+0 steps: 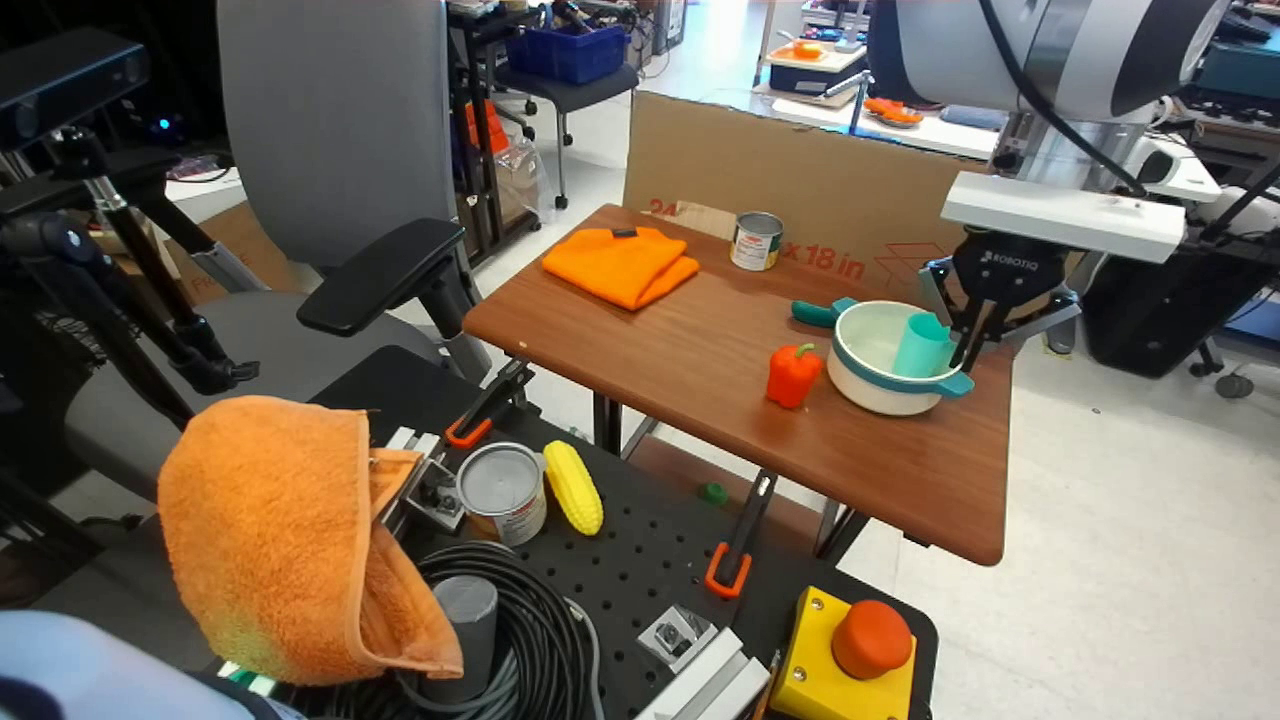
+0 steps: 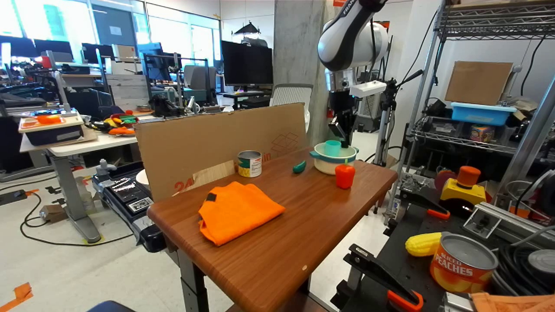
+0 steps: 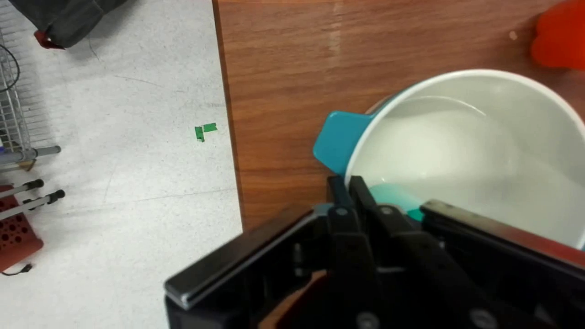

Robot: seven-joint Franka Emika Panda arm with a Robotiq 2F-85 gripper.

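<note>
A white pot [image 1: 870,386] with teal handles stands on the wooden table, a teal cup [image 1: 921,346] inside it. My gripper [image 1: 967,360] reaches down to the pot's right side. In the wrist view, the gripper is shut on the pot's rim [image 3: 353,159], close to one teal handle [image 3: 338,138]. Most of the cup is hidden there behind the fingers [image 3: 359,189]. Exterior view 2 has the cup [image 2: 333,147] upright in the pot [image 2: 326,165], its top above the rim.
An orange-red pepper [image 1: 793,376] stands just left of the pot, and a green cucumber-like piece [image 1: 815,314] lies by its far handle. Farther left are a can [image 1: 757,241] and an orange cloth [image 1: 619,266]. A cardboard sheet [image 1: 768,168] lines the back edge.
</note>
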